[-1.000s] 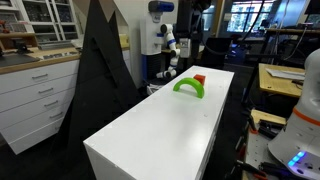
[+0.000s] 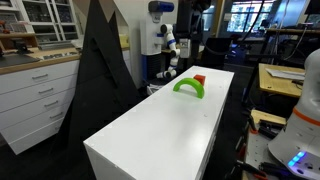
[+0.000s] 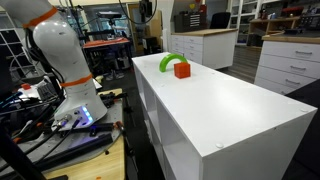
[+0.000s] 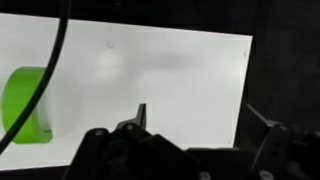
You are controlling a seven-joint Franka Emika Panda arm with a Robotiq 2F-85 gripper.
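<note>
A green arch [image 2: 196, 86] stands on the white table [image 2: 150, 130], toward its far end in exterior view 1. Close to it sits a red block [image 3: 182, 70], nearer the camera than the arch [image 3: 165, 62] in exterior view 2. From above, the wrist view shows the green arch [image 4: 18, 95] at the left edge, partly crossed by a dark cable; the red block is out of that view. My gripper is open above the table, its fingers wide apart with nothing between them. The arch lies left of the fingers, clear of them.
Most of the white tabletop is bare, and its edge [image 4: 244, 90] runs below my gripper, with dark floor beyond. A black cable [image 4: 50, 65] hangs across the wrist view. White drawers [image 2: 40, 100] stand at the left in exterior view 1.
</note>
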